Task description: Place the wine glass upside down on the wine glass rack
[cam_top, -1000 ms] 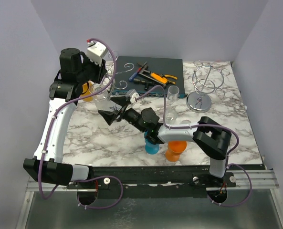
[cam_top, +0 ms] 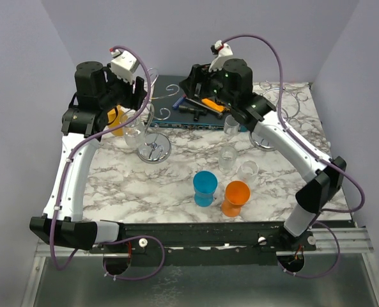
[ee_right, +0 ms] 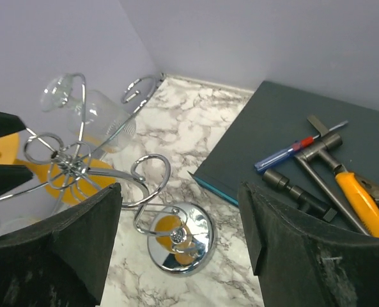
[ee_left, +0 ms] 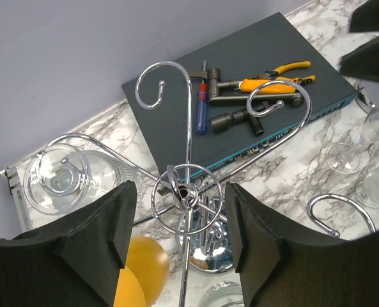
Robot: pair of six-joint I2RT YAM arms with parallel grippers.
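The chrome wine glass rack stands at the left of the table, with a clear glass hung on a left hook and another glass (ee_right: pixel 106 118) seen on it in the right wrist view. My left gripper (cam_top: pixel 128 89) hovers over the rack, open, nothing between its fingers. My right gripper (cam_top: pixel 199 80) is raised at centre back, right of the rack, parted with nothing between its fingers. Loose clear glasses (cam_top: pixel 227 158) stand right of centre.
A second rack (cam_top: pixel 266 141) is at the right, partly hidden by my right arm. A dark board with tools (ee_left: pixel 157 121) lies at the back. Blue (cam_top: pixel 205 188) and orange (cam_top: pixel 236 198) cups stand in front.
My right gripper has risen and moved back from beside the left rack toward the back centre. The left gripper has shifted slightly.
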